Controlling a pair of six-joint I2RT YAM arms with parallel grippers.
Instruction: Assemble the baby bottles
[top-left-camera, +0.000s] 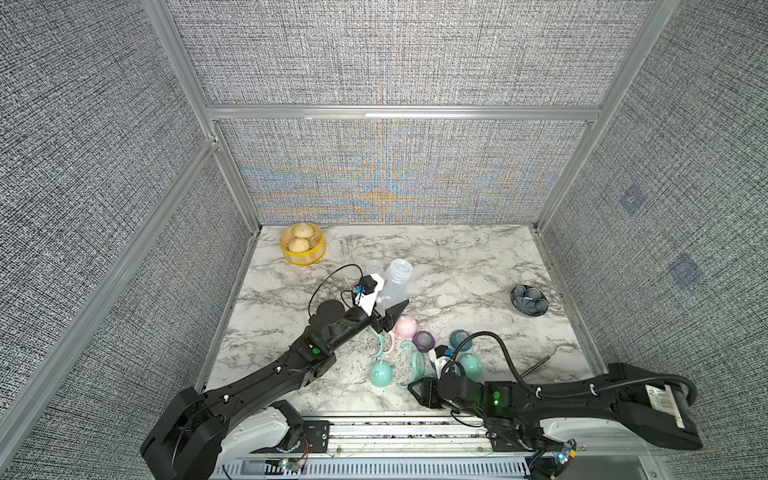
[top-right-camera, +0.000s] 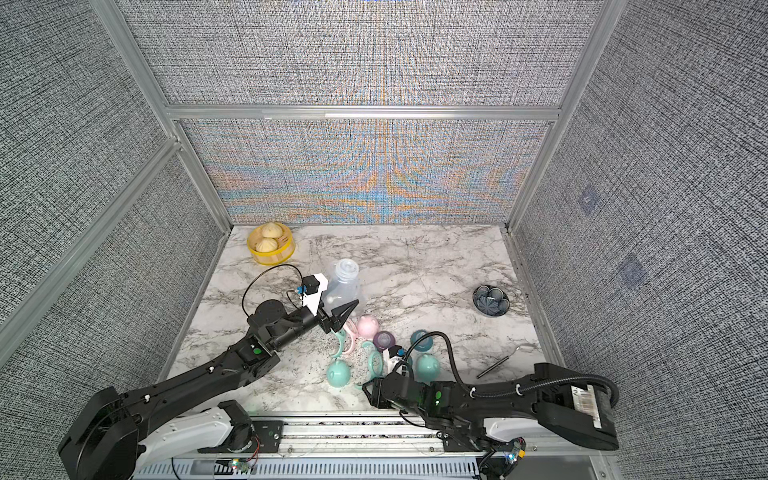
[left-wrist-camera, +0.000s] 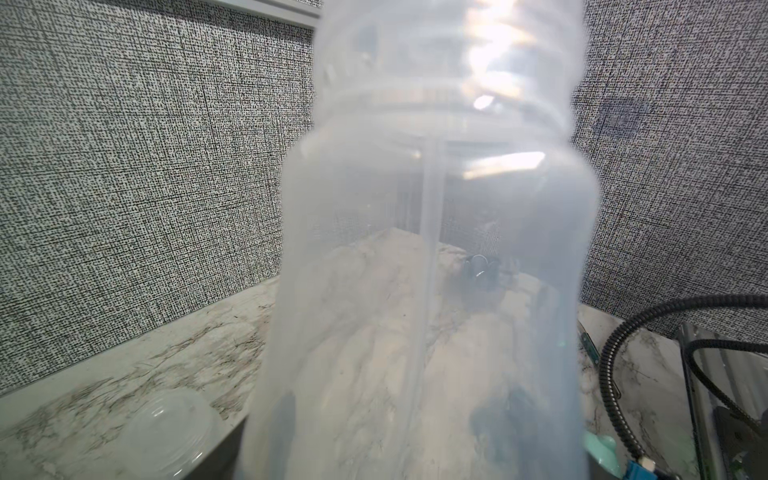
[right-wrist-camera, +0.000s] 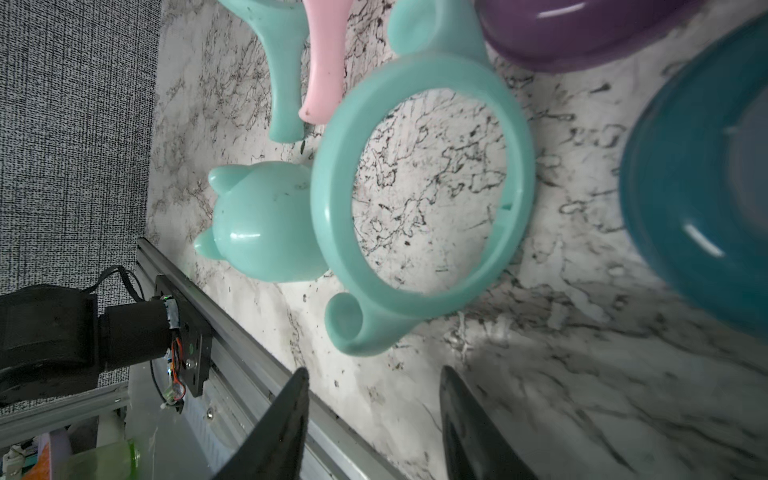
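My left gripper (top-left-camera: 388, 318) has a clear bottle (left-wrist-camera: 428, 288) upright between its fingers, filling the left wrist view. My right gripper stands part open, empty, low at the front, just short of a mint handle ring (right-wrist-camera: 336, 200). Near it lie a mint cap with ears (right-wrist-camera: 264, 224), a pink handle (right-wrist-camera: 324, 64), a pink cap (top-right-camera: 368, 326), a purple ring (right-wrist-camera: 576, 24), teal rings (right-wrist-camera: 680, 240) and a second mint cap (top-right-camera: 428, 366).
A yellow steamer with buns (top-left-camera: 292, 254) stands at the back left, a dark dish (top-left-camera: 528, 304) at the right, a thin metal tool (top-right-camera: 492, 368) at the front right. The back middle of the table (top-left-camera: 448, 256) is clear.
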